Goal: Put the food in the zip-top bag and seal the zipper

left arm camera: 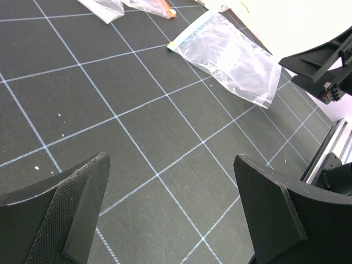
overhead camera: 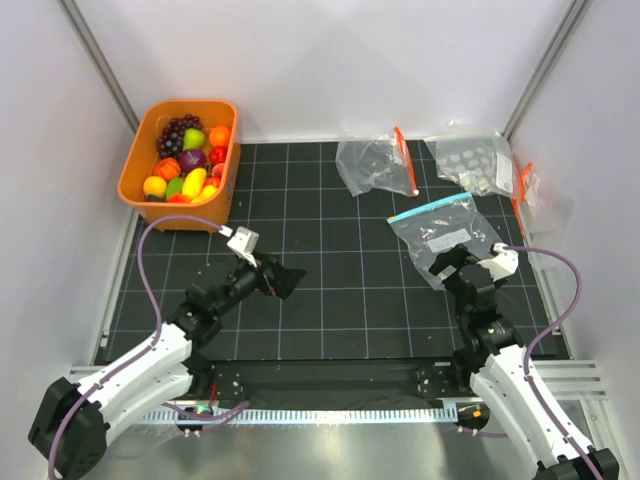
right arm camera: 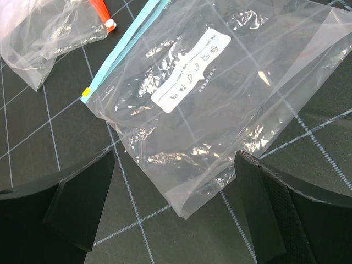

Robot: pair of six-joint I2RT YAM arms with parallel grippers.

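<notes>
A clear bag with a light blue zipper lies flat at the right of the mat, its yellow slider at the left end of the zipper. My right gripper hangs open over that bag, with nothing between its fingers. An orange bin of fruit and vegetables sits at the back left. My left gripper is open and empty over the left-middle of the mat, in front of and right of the bin.
Bags with orange zippers lie along the back and right: one at back centre, another at back right, a third at the right edge. The tiled mat is clear in the middle.
</notes>
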